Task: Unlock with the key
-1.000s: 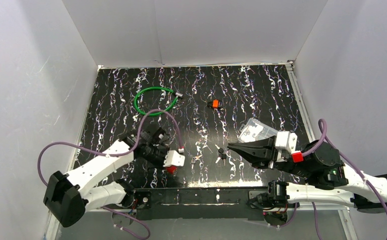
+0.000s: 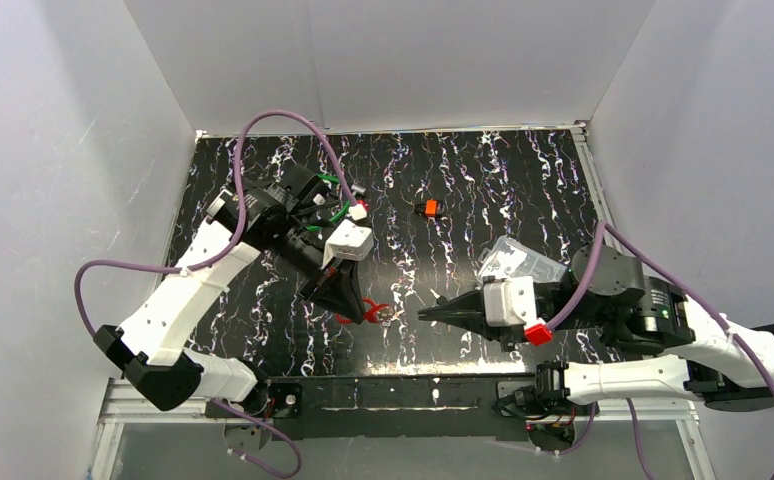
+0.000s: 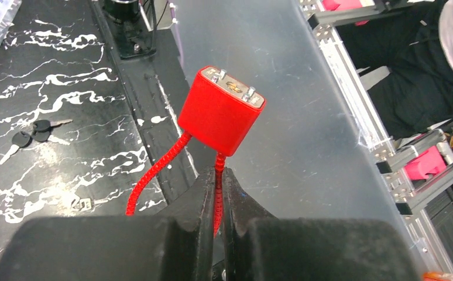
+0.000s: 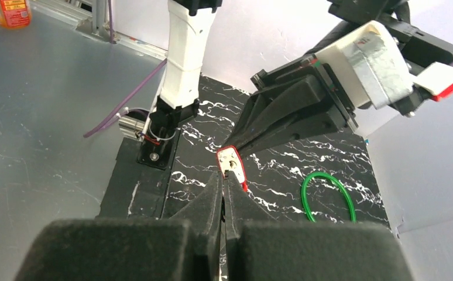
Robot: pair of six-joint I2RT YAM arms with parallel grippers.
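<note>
A red padlock (image 3: 221, 111) with a red flexible shackle is held up off the table in my left gripper. The fingers are shut on one leg of that shackle. In the right wrist view, the lock's pale face (image 4: 230, 161) with its keyhole is toward my right gripper. That gripper is shut, and nothing shows clearly between its fingertips. In the top view it points left at the padlock (image 2: 375, 308), with a gap between them. Black-headed keys (image 3: 40, 132) lie on the table, as do small silver keys (image 3: 83, 204).
A green cable lock (image 4: 307, 199) lies behind the left arm. Farther back on the table is an orange and black padlock (image 2: 429, 208). A clear box (image 2: 523, 260) stands beside the right arm. The back right of the table is clear.
The left arm has swung up and to the right with the padlock, now covering much of the green cable lock. My right gripper has moved left and slightly toward the front, over the black-headed keys.
</note>
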